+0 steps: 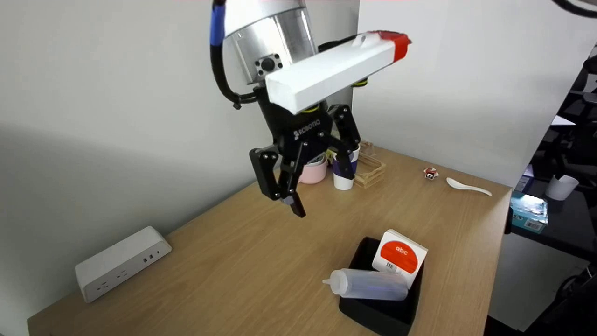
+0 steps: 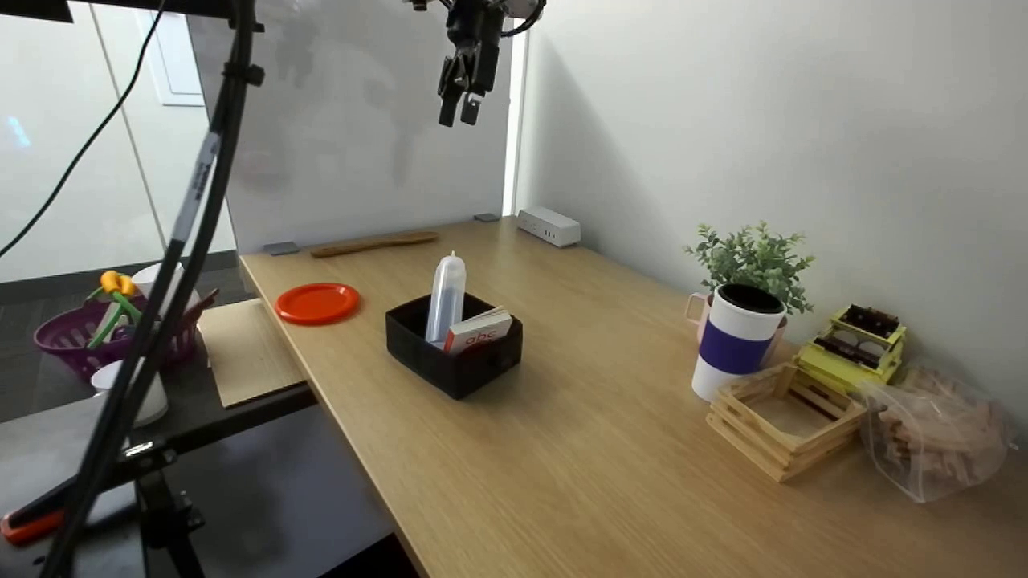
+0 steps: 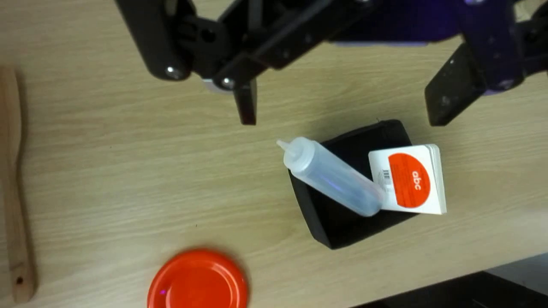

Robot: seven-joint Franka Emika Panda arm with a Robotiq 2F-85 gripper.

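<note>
My gripper [image 1: 327, 196] is open high above the table, with nothing between its fingers. A black bin [image 2: 421, 363] stands on the wooden table, well below the gripper and apart from it. Inside the bin a clear squeeze bottle [image 3: 336, 177] leans with its nozzle over the rim. Beside the bottle, a white box-like item [image 3: 435, 179] with a red "abc" circle is propped at a tilt against the bin's side. In the wrist view both fingertips hang over bare wood, with the bin between and below them.
A red plate [image 2: 318, 303] and a wooden utensil [image 2: 376, 242] lie near the far end. Along the wall are a white power strip [image 1: 123, 263], a cup with a purple band [image 2: 734, 347], a plant [image 2: 756, 260] and a wooden crate [image 2: 785, 433]. Mid-table is clear.
</note>
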